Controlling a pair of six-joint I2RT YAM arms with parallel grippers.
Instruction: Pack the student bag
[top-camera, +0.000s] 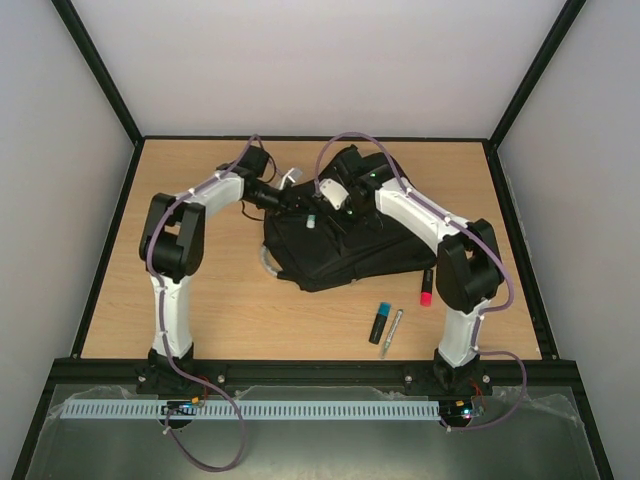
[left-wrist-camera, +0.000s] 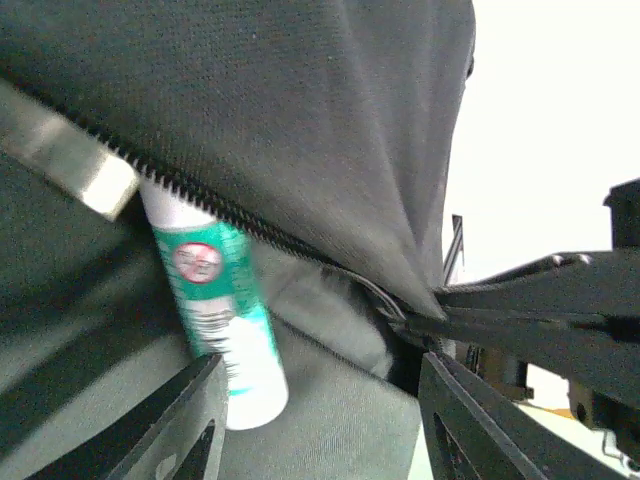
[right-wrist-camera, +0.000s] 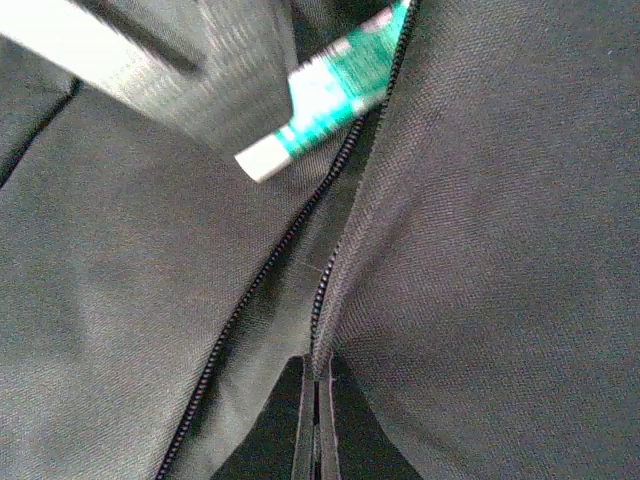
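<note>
The black bag (top-camera: 340, 260) lies on the table with its zippered opening partly spread. A green-and-white tube (left-wrist-camera: 215, 300) rests at that opening, its upper end under the zipper edge and its white end outside. My left gripper stands open just short of the tube's white end, nothing between its fingers. The right gripper is shut on the fabric edge of the bag's opening, which runs in between its fingertips. Seen from the left wrist, the right gripper's dark fingers (left-wrist-camera: 540, 300) pinch the flap beside the tube (top-camera: 311, 221).
In front of the bag lie a black marker with a blue cap (top-camera: 379, 323), a slim silvery pen (top-camera: 391, 334) and a black marker with a pink end (top-camera: 426, 287). The table's left front is bare.
</note>
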